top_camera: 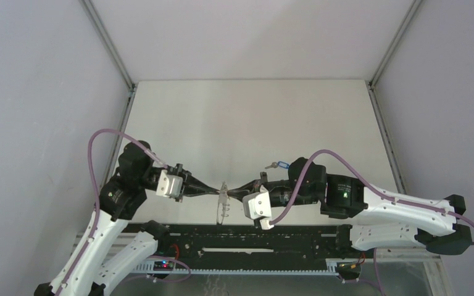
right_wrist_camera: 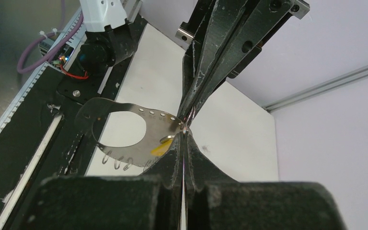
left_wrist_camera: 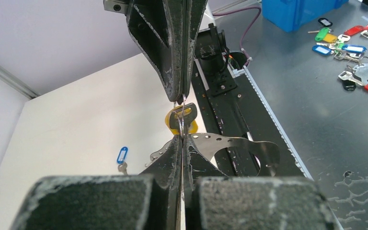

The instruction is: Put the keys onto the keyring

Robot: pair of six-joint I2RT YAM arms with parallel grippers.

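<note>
A thin wire ring (left_wrist_camera: pixel 182 118) spans the short gap between my two grippers' tips. The left gripper is shut on its near end. From the other side my right gripper is shut on the wire too. A key with a yellow tag (left_wrist_camera: pixel 169 123) hangs close by the ring in the left wrist view; whether the ring passes through it, I cannot tell. Below the tips hangs the flat silver keyring plate (right_wrist_camera: pixel 151 129), with a large oval opening and several small wire loops along one edge. In the top view the plate (top_camera: pixel 222 206) dangles between both grippers.
A key with a blue tag (top_camera: pixel 282 164) lies on the white table (top_camera: pixel 222 123), beyond the right arm. Several tagged keys (left_wrist_camera: pixel 340 45) and a blue bin (left_wrist_camera: pixel 290 14) are off the table. Open table extends behind the grippers.
</note>
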